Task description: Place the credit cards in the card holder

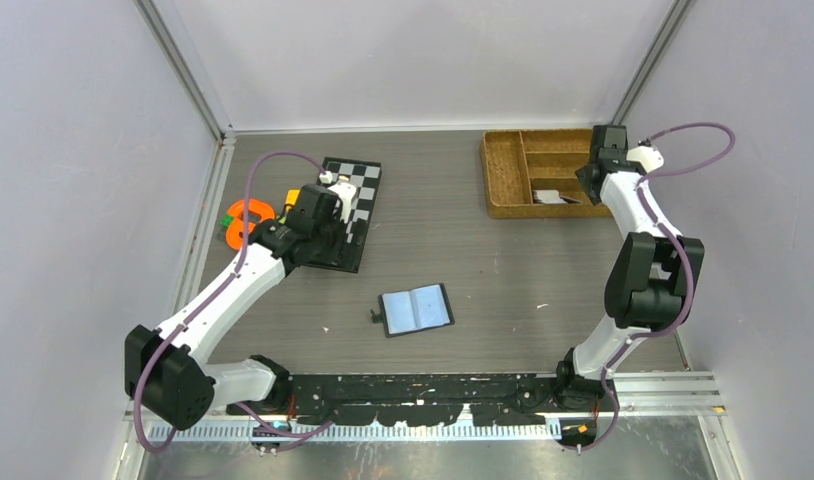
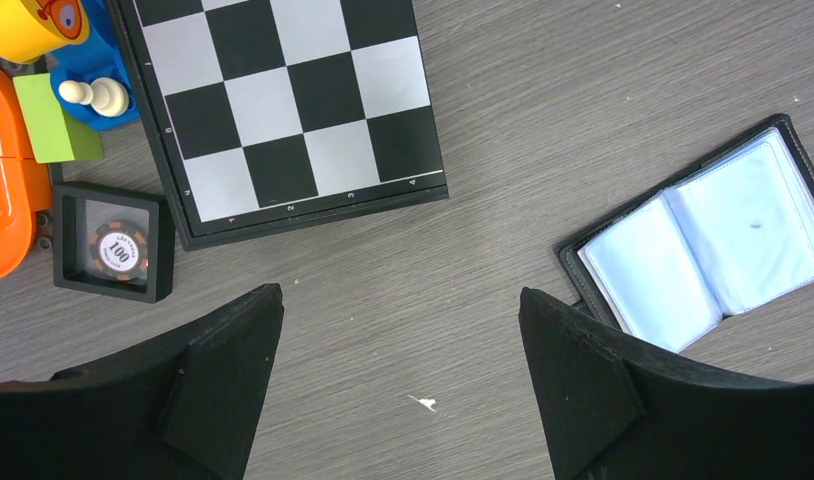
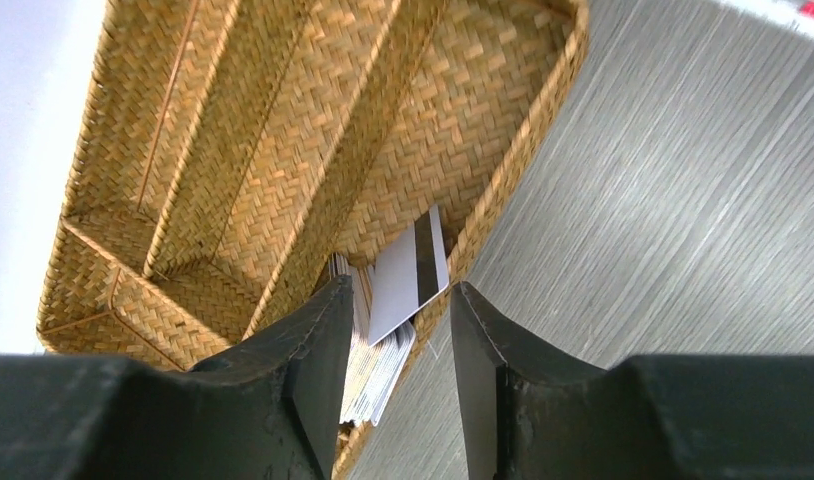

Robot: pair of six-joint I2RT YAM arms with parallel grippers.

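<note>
Several white cards (image 1: 548, 197) lie in the front compartment of a woven basket (image 1: 504, 178) at the back right. In the right wrist view one card with a black stripe (image 3: 403, 278) rests slanted on top of the card stack (image 3: 359, 375). My right gripper is open above them, nothing held between its fingers. The open card holder (image 1: 416, 309), dark with clear sleeves, lies flat near the front middle; the left wrist view shows it at the right (image 2: 708, 245). My left gripper hangs open and empty over bare table beside the chessboard.
At the left stand a chessboard (image 2: 293, 100), orange parts (image 2: 5, 180), a green block (image 2: 56, 118) and a black box with a poker chip (image 2: 114, 242). The basket's dividers (image 3: 328, 180) rise beside the cards. The table between the chessboard and the basket is clear.
</note>
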